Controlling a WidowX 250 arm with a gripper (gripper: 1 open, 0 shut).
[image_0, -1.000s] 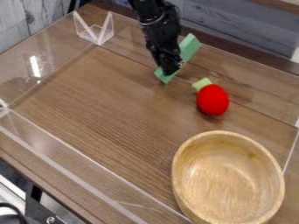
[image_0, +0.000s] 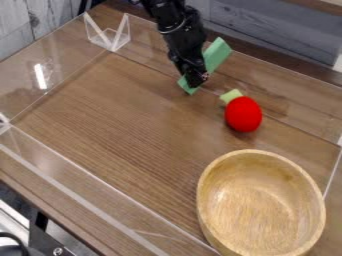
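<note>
My gripper (image_0: 194, 75) reaches in on its black arm from the top centre of the camera view. It is shut on a light green object (image_0: 214, 56), which is held tilted, partly behind the fingers. A small pale green block (image_0: 230, 97) lies just right of it. A red rounded object (image_0: 243, 115) sits beside that block on the wooden table.
A round light wooden bowl (image_0: 261, 204) fills the lower right. A white frame-like item (image_0: 108, 35) stands at the upper left. The middle and left of the table (image_0: 107, 130) are otherwise bare.
My gripper and the green object have shifted very slightly; the other things stand where they were.
</note>
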